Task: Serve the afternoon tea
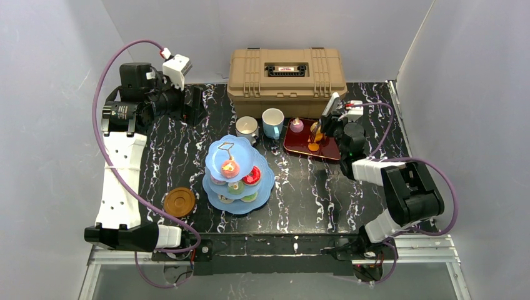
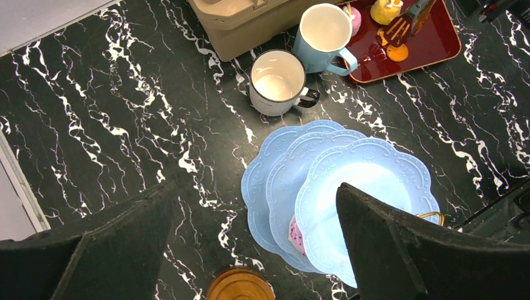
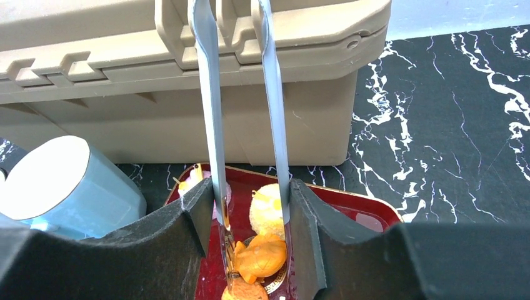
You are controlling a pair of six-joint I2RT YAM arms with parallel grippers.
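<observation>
My right gripper is shut on a pair of pale blue tongs (image 3: 209, 94), one finger pressing each arm. The brown forked tips (image 2: 397, 30) reach down over a dark red tray (image 1: 295, 144). Between the tong arms shows an orange star-shaped sweet (image 3: 261, 256). A yellow cake (image 3: 267, 209), a pink cake (image 1: 296, 125) and a flat orange biscuit (image 2: 397, 52) are also on the tray. My left gripper hangs open and empty at the left. Sweets sit on a blue tiered stand (image 1: 209, 187).
A tan case (image 1: 287, 81) stands behind the tray. Left of the tray are a blue mug (image 1: 273, 122) and a white mug (image 1: 247, 127). A round wooden lid (image 1: 179, 202) lies at front left. Front right is clear.
</observation>
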